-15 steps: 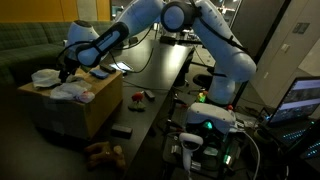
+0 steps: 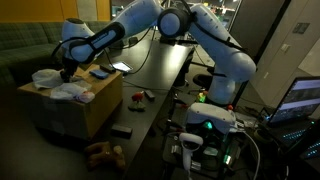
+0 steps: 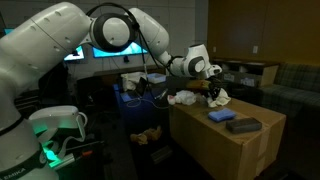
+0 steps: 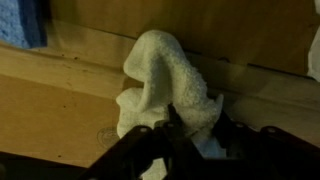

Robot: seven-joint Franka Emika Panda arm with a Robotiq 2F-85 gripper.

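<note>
A crumpled white cloth (image 4: 165, 75) lies beneath my gripper, filling the middle of the wrist view. In the second exterior view this white cloth (image 3: 219, 98) shows on the box top, right under the gripper (image 3: 212, 92). The gripper (image 2: 67, 73) points down at the box in the first exterior view. Its fingers are dark and blurred against the cloth, so their gap and any hold on the cloth are unclear.
The cardboard box (image 3: 205, 140) also bears another white cloth (image 3: 184, 97), a blue cloth (image 3: 221, 115) and a dark block (image 3: 243, 126). Behind it stands a sofa (image 2: 30, 40). Several small objects are scattered on the dark floor.
The arm's wrist has shifted slightly left and up above the box. Elsewhere the scene looks the same.
</note>
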